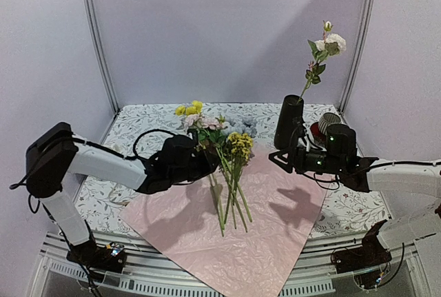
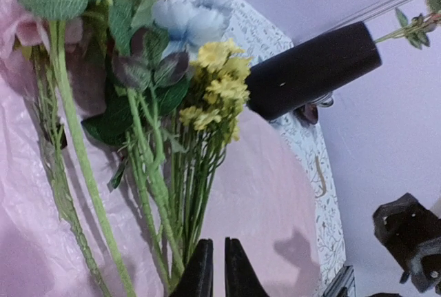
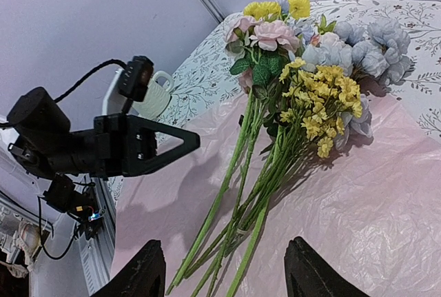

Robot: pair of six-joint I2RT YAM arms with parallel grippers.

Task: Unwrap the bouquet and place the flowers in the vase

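A dark vase [image 1: 288, 126] stands at the back right, holding a tall stem with a white rose [image 1: 333, 43]. Loose flowers lie on pink paper mid-table: pink roses [image 3: 274, 35], blue blooms [image 3: 380, 52] and a yellow cluster [image 3: 320, 104], their green stems [image 3: 220, 204] pointing to the front. My left gripper hovers left of these stems. Only a narrow gap parts its fingers [image 2: 200, 269]; no stem can be made out in it. In the right wrist view, my right gripper has its fingers well apart, nothing between them; it stands right of the bunch, before the vase.
A striped cup [image 1: 329, 122] sits behind the right gripper, close to the vase. The pink paper [image 1: 255, 262] is bare toward the front. In the right wrist view, a white mug [image 3: 157, 97] stands behind the left gripper.
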